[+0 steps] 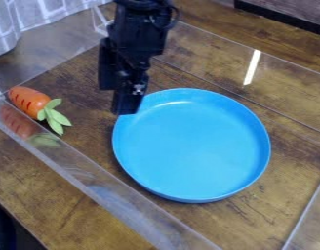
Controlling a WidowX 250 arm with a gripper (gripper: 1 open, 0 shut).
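The dark gripper [128,88] hangs at the upper middle, over the wooden surface just behind the upper left rim of a round blue plate [191,146]. It looks open, though its fingers are dark and partly overlap each other; nothing shows held. An orange toy carrot [28,101] with pale green leaves lies at the left, apart from the gripper and the plate.
A clear plastic wall [85,181] runs diagonally along the lower left, in front of the carrot and beside the plate. A white crinkled item [20,21] is at the top left. The wood to the right of the plate is clear.
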